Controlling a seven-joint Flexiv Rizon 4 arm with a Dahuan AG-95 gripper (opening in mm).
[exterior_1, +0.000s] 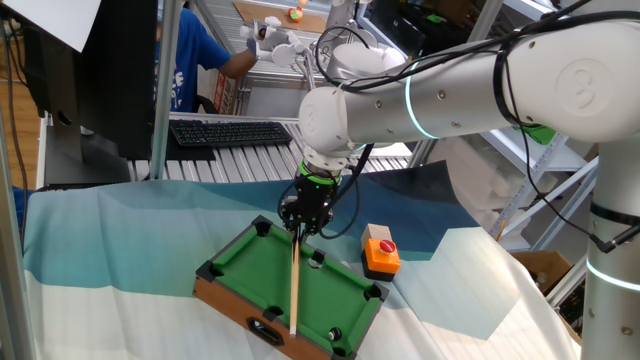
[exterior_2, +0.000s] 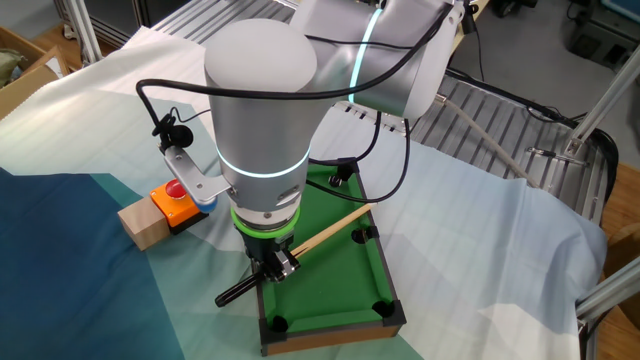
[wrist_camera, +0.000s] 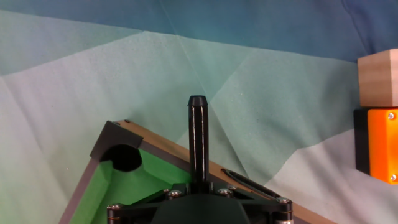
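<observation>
A small pool table (exterior_1: 235, 260) with green felt, black corner pieces and wooden sides rests on the cloth. My gripper (exterior_2: 275, 268) is over one long side of it, shut on a cue stick near its dark handle. The pale shaft (exterior_1: 294, 290) slants across the felt, its tip by the opposite long rail. Black handle end (wrist_camera: 198, 137) juts out past the table's edge in the wrist view. A small dark ball (exterior_1: 335, 333) lies on the felt close to a corner pocket. Whether the cue touches the felt, I cannot tell.
Beside the table stands an orange box with a red button (exterior_1: 388, 246), against a wooden block (exterior_2: 144, 222). A keyboard (exterior_1: 230, 133) and monitor are behind, where a person in blue sits. Patterned cloth around the pool table is mostly clear.
</observation>
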